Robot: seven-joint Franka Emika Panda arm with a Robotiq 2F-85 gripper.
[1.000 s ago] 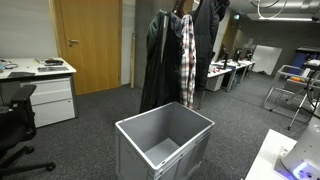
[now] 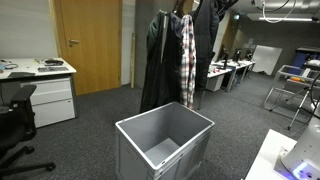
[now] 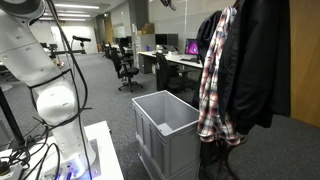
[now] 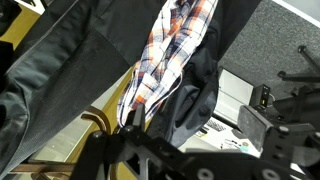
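A red, white and navy plaid shirt [image 2: 188, 60] hangs between dark garments. In exterior view 2 the plaid shirt [image 3: 212, 85] is beside a long black jacket [image 3: 265, 65]. From above, the wrist view has the plaid shirt [image 4: 165, 60] running between black cloth on both sides. My gripper stands open over the garments, its dark fingers [image 4: 125, 147] spread wide along the lower edge; no cloth is visibly held. In exterior view 2 the white arm [image 3: 55, 100] rises at the left, and the gripper cannot be made out there.
An empty grey bin [image 2: 165, 135] stands on the carpet below and in front of the clothes. Its open top [image 3: 165, 110] faces up. A white table [image 2: 270, 160] carries the arm's base. Desks and a black chair [image 2: 18, 125] are farther off.
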